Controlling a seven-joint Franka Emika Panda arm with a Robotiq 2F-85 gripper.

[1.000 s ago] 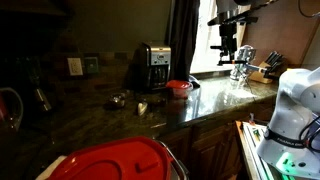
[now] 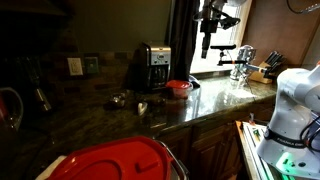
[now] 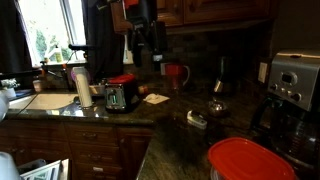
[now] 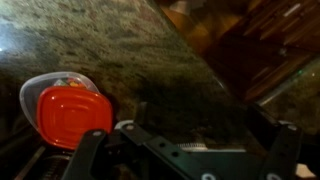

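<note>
My gripper [image 2: 205, 55] hangs at the upper right of exterior view 1, high above the counter. In exterior view 2 the gripper [image 3: 143, 52] shows dark at the top middle, in front of the back wall. The wrist view has the gripper open, its dark fingers wide apart and nothing between them. Left of them lies a clear container [image 4: 30, 90] with a red lid [image 4: 75, 115], apart from the fingers. A large red lid [image 2: 115, 160] fills the lower foreground of exterior view 1.
A coffee maker [image 2: 157, 68] stands on the dark stone counter [image 3: 165, 160]. Toward the back are a toaster [image 3: 122, 95], a red pitcher [image 3: 177, 77] and a small metal bowl [image 3: 217, 107]. A small light object [image 3: 196, 119] lies mid-counter; the surface around it is mostly clear.
In exterior view 1 my arm and gripper have swung left, from above the far right counter toward the coffee maker side. The objects on the counter stay where they were.
</note>
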